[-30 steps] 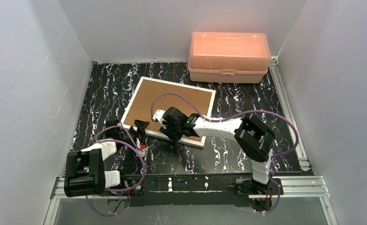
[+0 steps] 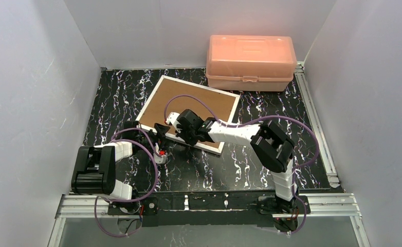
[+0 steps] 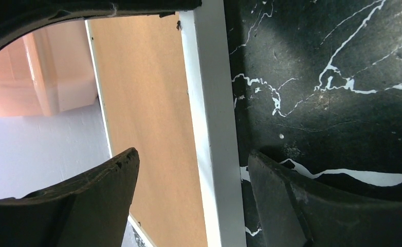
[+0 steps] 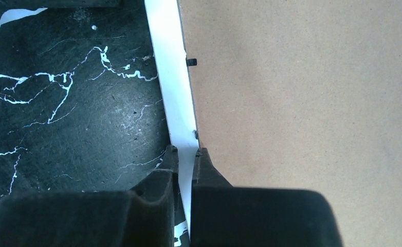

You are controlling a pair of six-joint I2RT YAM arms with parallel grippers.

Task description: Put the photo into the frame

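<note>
The frame [image 2: 147, 100], a brown board with a white border, lies on the dark marble table, no photo visible. My left gripper [image 2: 155, 131] stands open at the frame's near-left edge; in the left wrist view the white border [image 3: 209, 113] runs between its fingers. My right gripper [image 2: 186, 136] is at the near edge; in the right wrist view its fingertips are closed on the white border [image 4: 173, 82], with small dark tabs along the board's inner side.
A pink plastic box [image 2: 250, 56] stands at the back right, close to the frame's far corner. Bare table [image 2: 260, 164] is free to the right and front. Grey walls enclose the workspace on the back and sides.
The frame has moved toward the back and slightly right over the last second, with both grippers moving along with it.
</note>
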